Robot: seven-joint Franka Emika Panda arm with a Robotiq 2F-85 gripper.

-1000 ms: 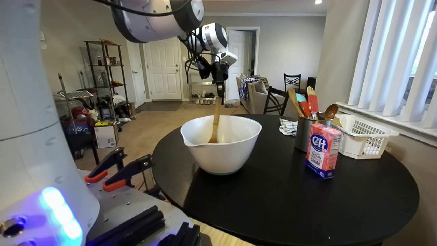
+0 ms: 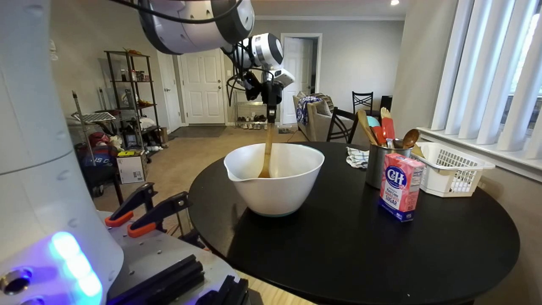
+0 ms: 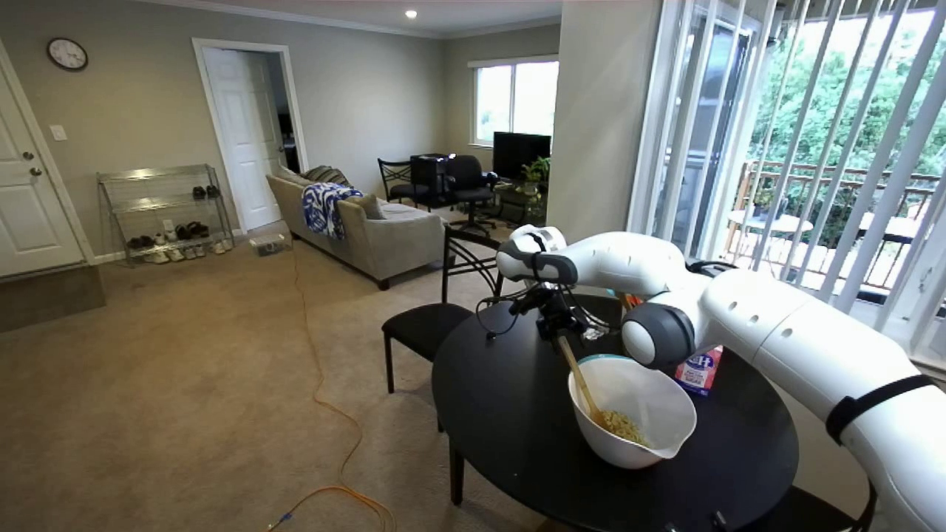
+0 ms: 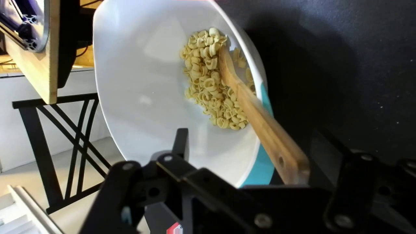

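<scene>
A wooden spoon (image 4: 260,113) leans on the rim of a white mixing bowl (image 2: 272,195), its lower end in a heap of small pasta (image 4: 208,84). The handle slants up out of the bowl, and in the wrist view its top end lies between my spread fingers, nearer the right one. My gripper is open around that end, not clamped on it. From the side, the gripper (image 2: 272,112) hangs just above the bowl, pointing down at the handle's top. Whether a finger touches the handle cannot be told.
On the black round table (image 2: 350,249) stand a pink sugar box (image 2: 401,187), a metal utensil pot (image 2: 376,165) and a white basket (image 2: 449,173), all right of the bowl. A cloth (image 2: 358,157) lies behind them. The table's front is clear.
My gripper has come down slightly and shifted a little to the left over the spoon's handle. Bowl and spoon look unmoved.
</scene>
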